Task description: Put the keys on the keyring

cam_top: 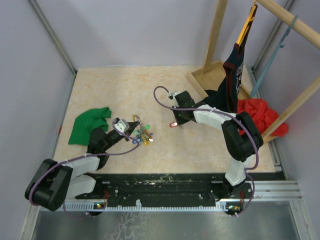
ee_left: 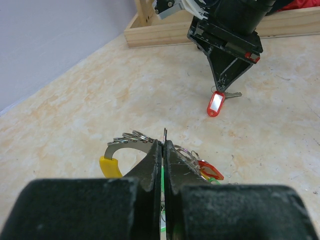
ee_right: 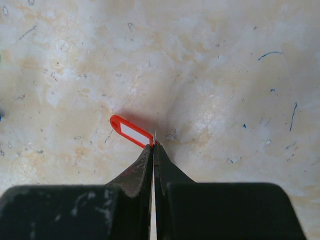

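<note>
A red key tag (ee_right: 131, 131) with a white label lies on the table under my right gripper, whose fingers are shut just over its end. The left wrist view shows that tag (ee_left: 216, 104) with a ring and a key (ee_left: 233, 94) beside it, below my right gripper. My left gripper is shut over a bunch of keys (ee_left: 113, 166) with coloured heads and rings; whether anything thin is between its fingertips is unclear.
A green cloth (cam_top: 88, 125) lies at the left. A wooden frame and box (cam_top: 205, 80) with hanging dark fabric and a red cloth (cam_top: 264, 119) fill the right. The back middle of the table is clear.
</note>
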